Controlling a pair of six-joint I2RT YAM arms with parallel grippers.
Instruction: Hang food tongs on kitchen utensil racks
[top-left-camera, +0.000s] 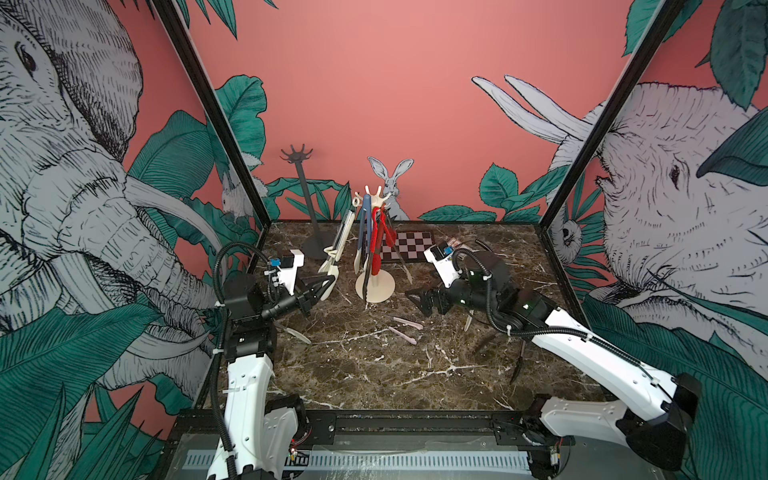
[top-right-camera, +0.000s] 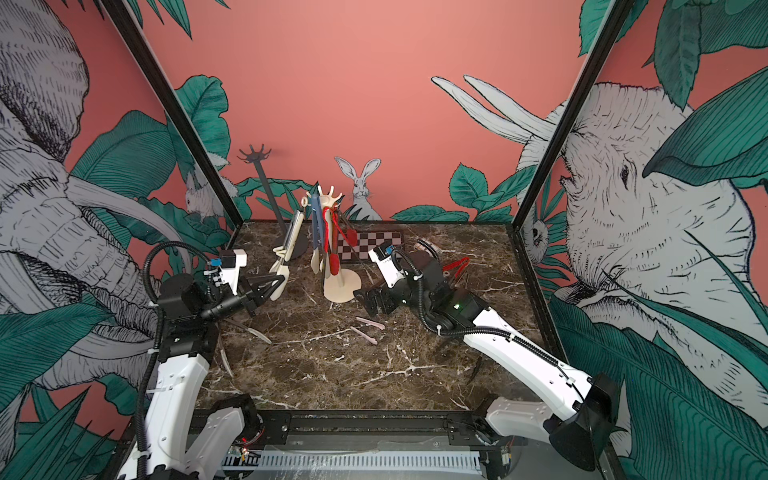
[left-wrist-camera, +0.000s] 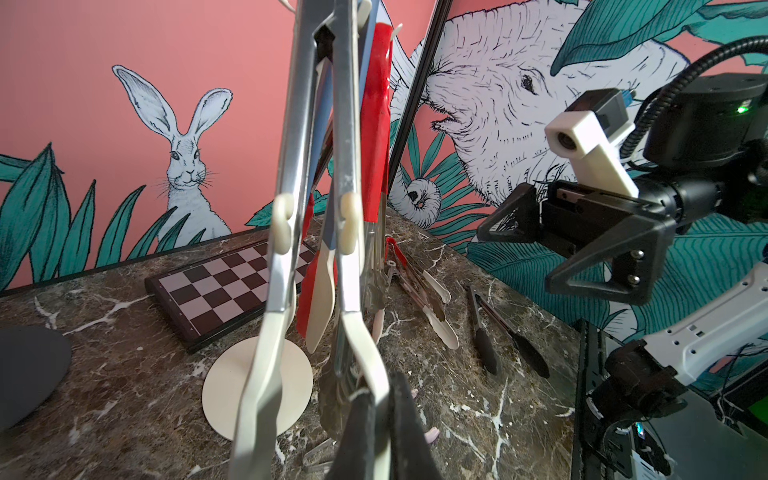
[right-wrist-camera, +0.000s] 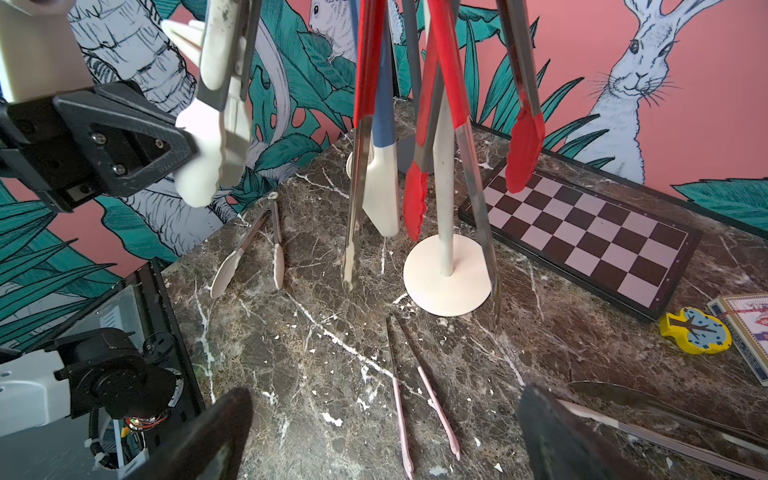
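Observation:
A pair of cream-and-steel tongs (top-left-camera: 342, 233) hangs tilted, its ring end up beside the rack's top. My left gripper (top-left-camera: 326, 285) is shut on one of its pale tips; in the left wrist view its fingers (left-wrist-camera: 408, 448) are blurred at the bottom edge. The cream rack (right-wrist-camera: 445, 200), with a round base (top-left-camera: 376, 285) and branching hooks (top-left-camera: 377, 194), carries blue-handled tongs (top-right-camera: 317, 217) and red-handled tongs (right-wrist-camera: 369, 64). Whether the ring touches a hook cannot be told. To the right of the rack, my right gripper stands open and empty.
Pink tongs (right-wrist-camera: 400, 416) lie in front of the rack, white-tipped tongs (right-wrist-camera: 228, 272) at left. Black tongs (left-wrist-camera: 484, 344) lie at right. A dark rack (top-left-camera: 304, 188) and a checkered board (right-wrist-camera: 596, 240) stand behind. The front middle is mostly clear.

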